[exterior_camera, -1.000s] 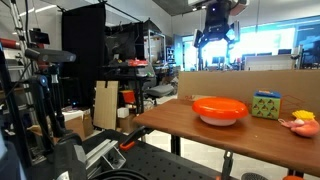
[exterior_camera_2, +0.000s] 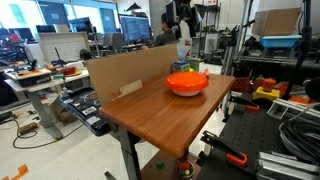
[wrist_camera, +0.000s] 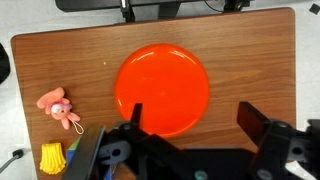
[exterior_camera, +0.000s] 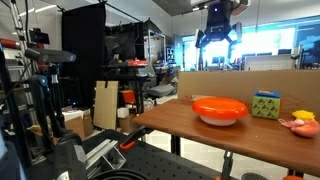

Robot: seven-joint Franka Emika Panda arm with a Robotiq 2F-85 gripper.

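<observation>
A round orange-red lid or dish [exterior_camera: 220, 105] rests on a pale, rounded bowl-like base [exterior_camera: 222, 121] on the wooden table. From above, in the wrist view, the red disc [wrist_camera: 162, 90] hides whatever is under it. High over the table hangs my gripper [exterior_camera: 216, 45], well clear of the disc. In the wrist view its dark fingers [wrist_camera: 128, 133] stand wide apart at the bottom, so the gripper is open with nothing between them. A pink plush toy [wrist_camera: 56, 104] with a string lies left of the disc there.
A blue, green and yellow box [exterior_camera: 265, 104] stands behind the pink toy [exterior_camera: 300, 124]. A ribbed yellow item [wrist_camera: 53, 158] sits near it. Behind them rises a brown panel [exterior_camera_2: 115, 75]. The wooden table [exterior_camera_2: 160, 120] is bare at its near end.
My arm has shifted very slightly to the right above the table. The gripper still looks open, and the things on the table have not moved.
</observation>
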